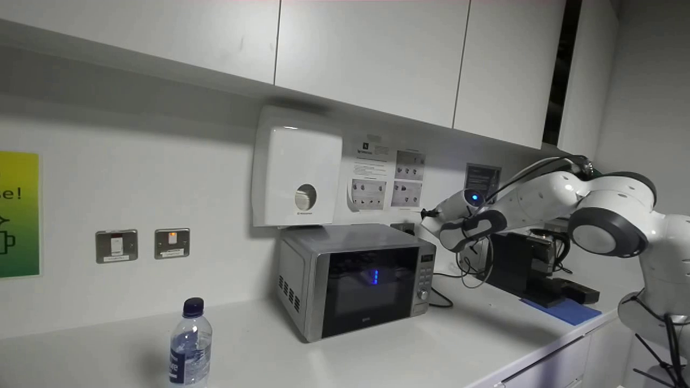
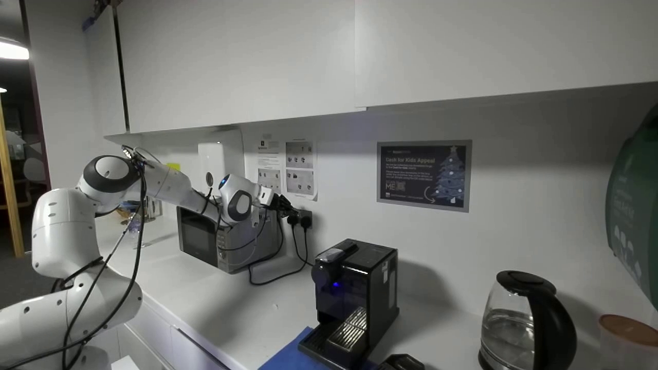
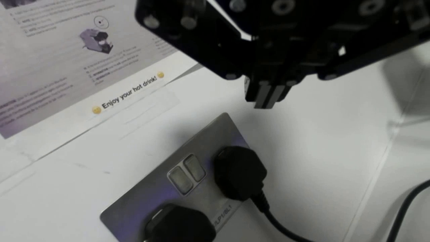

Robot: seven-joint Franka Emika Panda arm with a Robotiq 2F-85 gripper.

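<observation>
Near the back wall, my gripper is shut, its fingertips together with nothing showing between them. A metal double socket (image 3: 161,173) with two small rocker switches (image 3: 187,173) lies just below the fingers in the wrist view. Two black plugs sit in it, one on the right (image 3: 240,173) and one at the lower edge (image 3: 181,226). The fingertips appear apart from the socket plate, off its upper corner. Exterior view 2 has the gripper (image 2: 291,208) just above and beside the plugs, close to the microwave (image 2: 200,234).
A black coffee machine (image 2: 358,296) stands on the counter, with a glass kettle (image 2: 518,320) farther right. Cables trail from the socket across the counter. Wall cabinets (image 1: 368,58) hang above. A water bottle (image 1: 191,346) stands left of the microwave.
</observation>
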